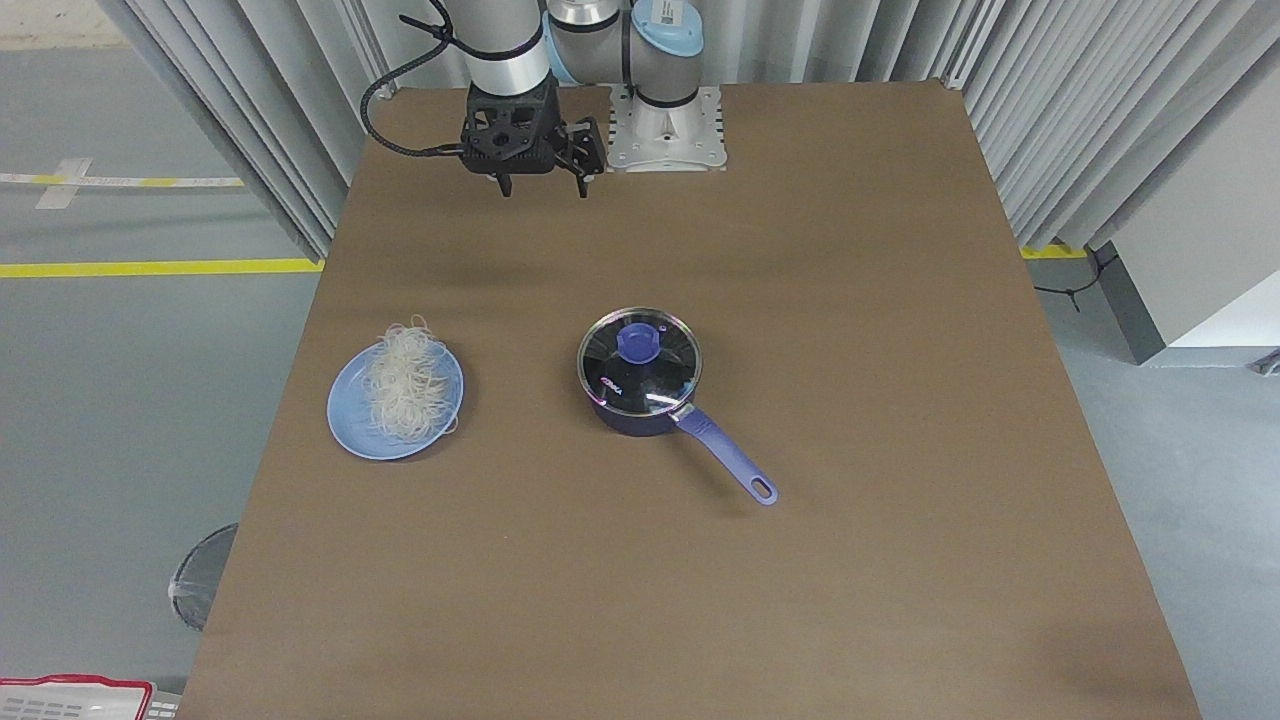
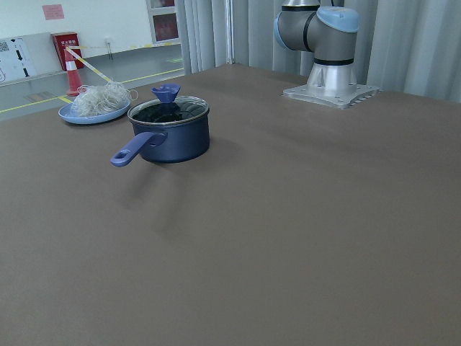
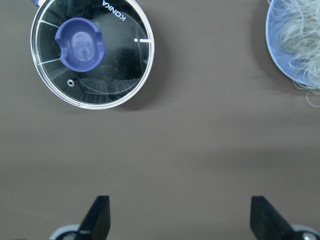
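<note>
A blue saucepan with a glass lid and blue knob (image 1: 638,366) sits mid-table, its handle toward the front right; it shows also in the left view (image 2: 173,137) and wrist view (image 3: 92,55). Left of it in the front view is a light blue plate (image 1: 354,420) heaped with white noodle-like strands (image 1: 405,378). My gripper (image 1: 545,190) hangs at the back of the table, beyond the pot and plate, open with nothing between its fingers.
The brown table (image 1: 864,540) is clear in front and to the right. The robot's base plate (image 1: 666,150) is at the back edge. A red-rimmed basket (image 1: 72,702) is on the floor at lower left, off the table.
</note>
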